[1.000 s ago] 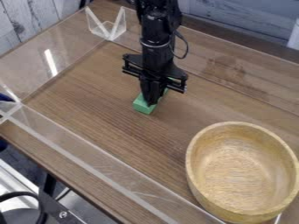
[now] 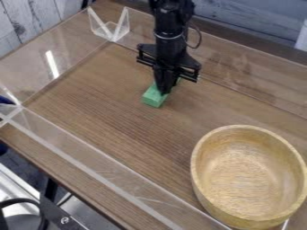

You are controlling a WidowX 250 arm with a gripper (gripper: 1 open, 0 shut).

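The black robot arm hangs from the top of the camera view, its gripper [image 2: 163,83] low over the wooden table at the upper middle. A green block [image 2: 153,97] lies under the gripper's tips, partly hidden by them. Whether the fingers touch or hold it cannot be seen clearly.
A large wooden bowl [image 2: 246,180] fills the lower right. A clear angular plastic piece [image 2: 108,25] stands at the upper left. Clear strips run along the table's left edge, with a black cable at the bottom left. The middle of the table is bare.
The arm has moved away toward the back of the table. The green block sits slightly farther back than a second ago, and more of it shows below the gripper.
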